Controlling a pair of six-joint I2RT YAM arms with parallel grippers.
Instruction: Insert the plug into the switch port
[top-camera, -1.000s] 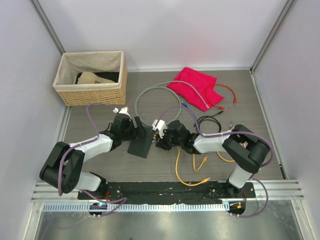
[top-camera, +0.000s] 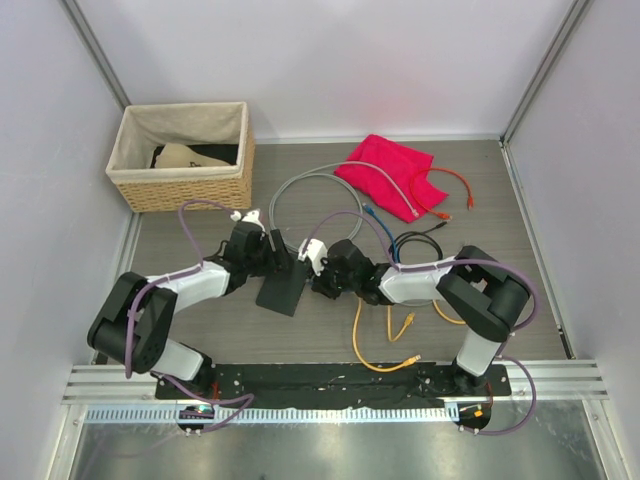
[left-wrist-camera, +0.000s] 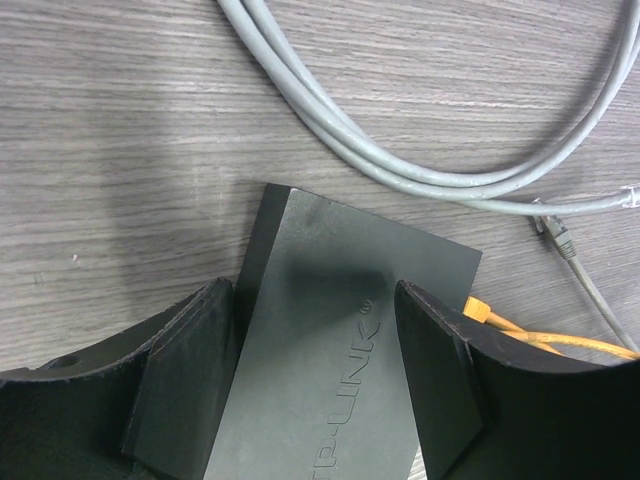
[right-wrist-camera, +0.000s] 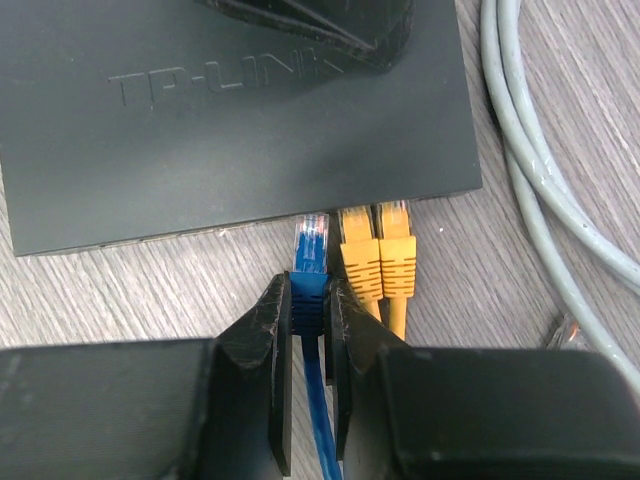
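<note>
The black TP-LINK switch (top-camera: 282, 292) lies flat between my arms. My left gripper (top-camera: 276, 244) is at its upper left corner, fingers apart, the left one by the switch's left edge and the right one over its top face in the left wrist view. My right gripper is shut on a blue plug (right-wrist-camera: 311, 242), whose clear tip meets the switch's port edge beside two yellow plugs (right-wrist-camera: 375, 255); how far it is inside I cannot tell.
A wicker basket (top-camera: 180, 187) stands at the back left. Red cloth (top-camera: 385, 175), red cables, grey cable loops (top-camera: 290, 185), black cables and yellow cables lie around the right and back. The floor left of the switch is clear.
The left arm has shifted slightly to the right at the switch's corner. The right arm has moved very little.
</note>
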